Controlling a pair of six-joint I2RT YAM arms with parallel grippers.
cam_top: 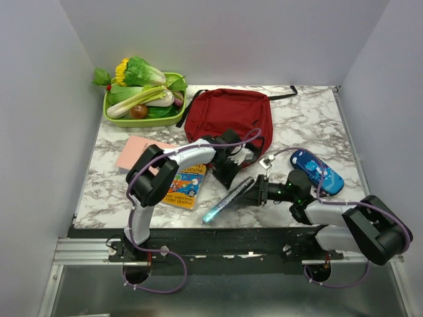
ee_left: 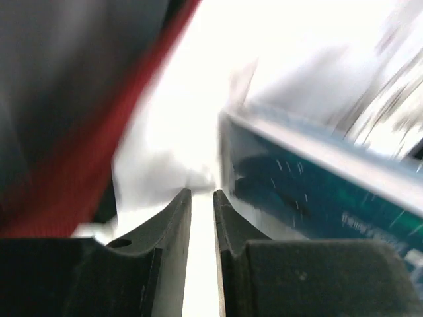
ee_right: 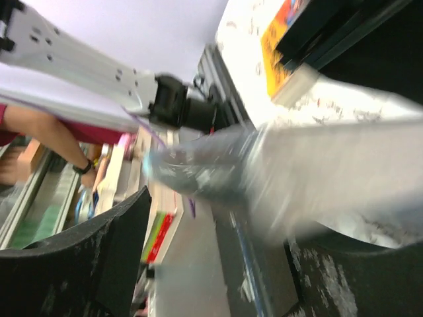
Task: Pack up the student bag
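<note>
The blue-green book (cam_top: 228, 200) stands nearly on edge near the table's front, tilted, its upper end by my right gripper (cam_top: 254, 191). In the right wrist view that gripper's fingers (ee_right: 106, 254) are spread wide, with the blurred book (ee_right: 310, 172) across the space above them; contact is unclear. My left gripper (cam_top: 232, 177) is just left of the book's upper end; its fingers (ee_left: 170, 231) are slightly apart with nothing between. The book (ee_left: 297, 178) lies to their right. Behind is the red bag (cam_top: 228, 115), lying flat.
An orange-and-blue book (cam_top: 184, 188) and a pink folder (cam_top: 139, 150) lie left, partly under the left arm. A blue pencil case (cam_top: 334, 179) rests at the right. The green vegetable basket (cam_top: 145, 122) occupies the back left.
</note>
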